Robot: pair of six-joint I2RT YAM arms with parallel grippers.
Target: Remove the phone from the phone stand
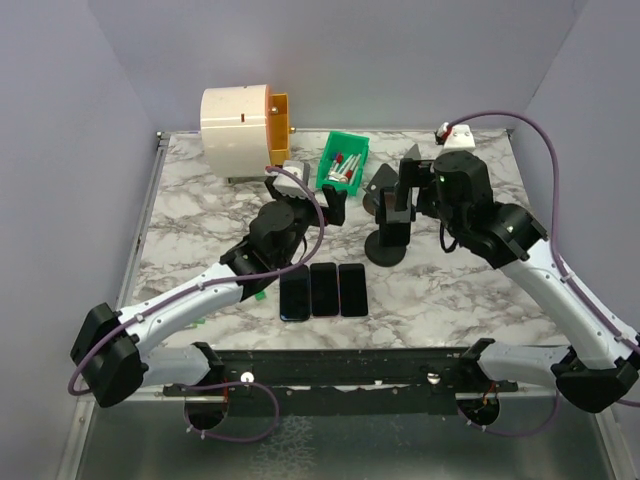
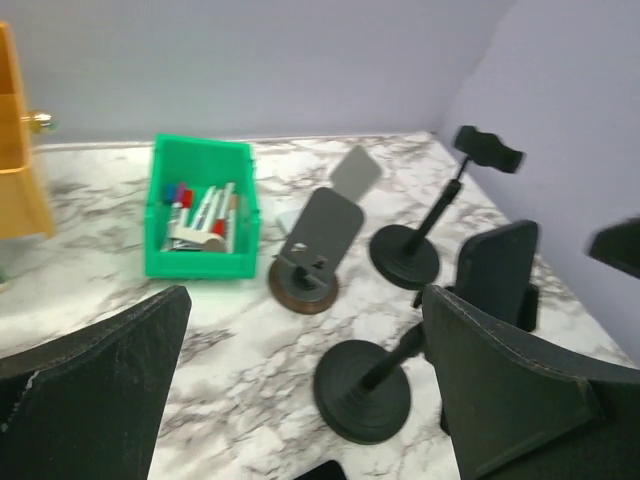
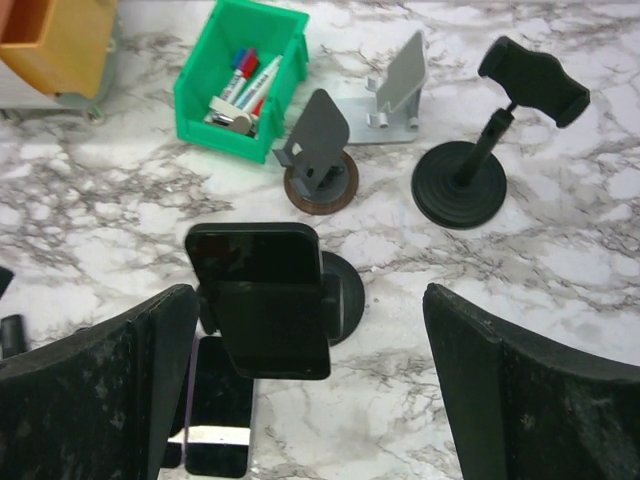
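A black phone [image 3: 263, 290] sits upright in a black phone stand with a round base [image 2: 362, 405], near the table's middle. In the top view, my left gripper [image 1: 310, 205] hangs open left of that stand, nothing between its fingers; its wrist view looks across at the phone's broad face at an angle. My right gripper [image 1: 420, 185] is open above the stand, partly covering the phone from the top camera; in the right wrist view the phone shows between and beyond its fingers, with no clear contact.
Several phones [image 1: 353, 290] lie flat at the front middle. Behind stand a dark metal stand [image 3: 315, 140], a silver stand [image 3: 400, 75], another black stand [image 3: 460, 200] and a green bin [image 3: 230, 70]. An orange-and-white object [image 1: 235, 130] is at the back left. The front right is clear.
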